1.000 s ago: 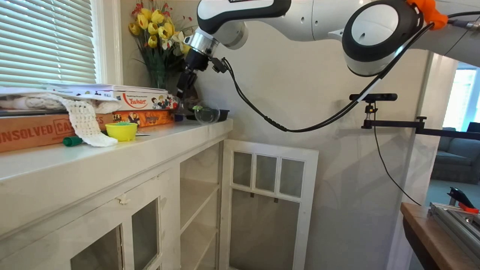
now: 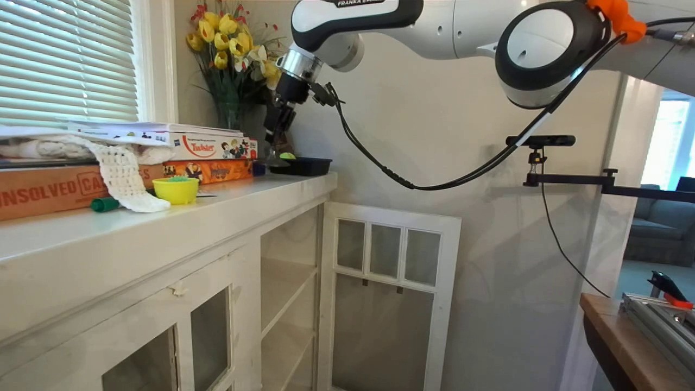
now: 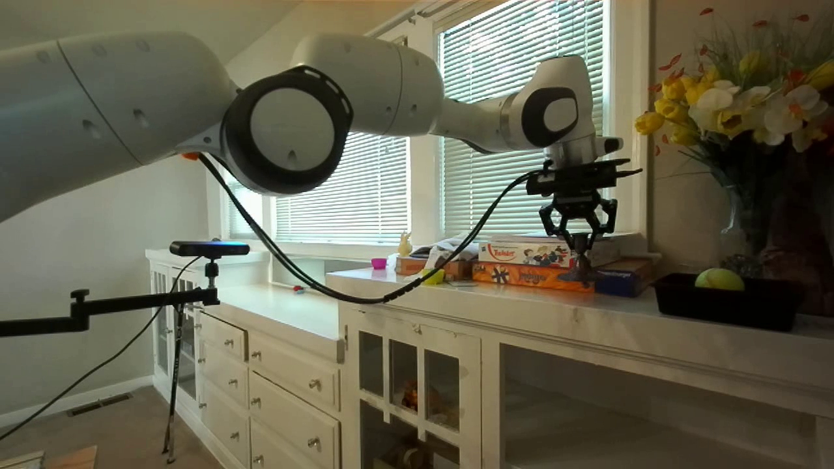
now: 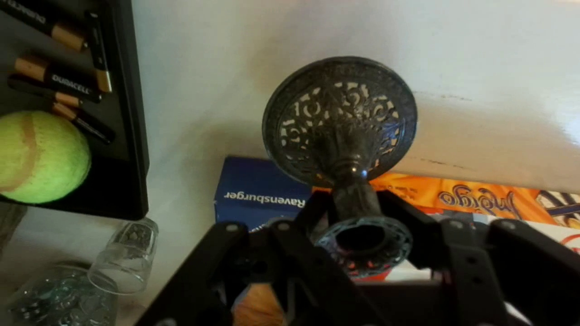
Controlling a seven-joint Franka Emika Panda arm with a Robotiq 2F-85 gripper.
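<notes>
A dark metal candlestick [image 4: 356, 195] with a round pierced base is clamped by its stem in my gripper. From the wrist, its open cup is nearest the camera and its base lies further off, over the white countertop [image 4: 206, 98]. In exterior view 2 my gripper [image 3: 578, 237] points downward, with the dark candlestick [image 3: 579, 262] below it in front of the stacked games. Exterior view 1 has the gripper [image 2: 273, 133] at the far end of the counter, the candlestick's base [image 2: 273, 162] low near the surface. Whether the base touches the counter I cannot tell.
A black tray [image 4: 138, 136] with batteries and a tennis ball [image 4: 43, 156] stands beside the candlestick. A small clear glass [image 4: 128, 255] lies behind it. Game boxes [image 3: 532, 275] and a flower vase [image 3: 743, 211] border the space. Bare countertop runs along the front.
The gripper has shifted slightly right and down in exterior view 1.
</notes>
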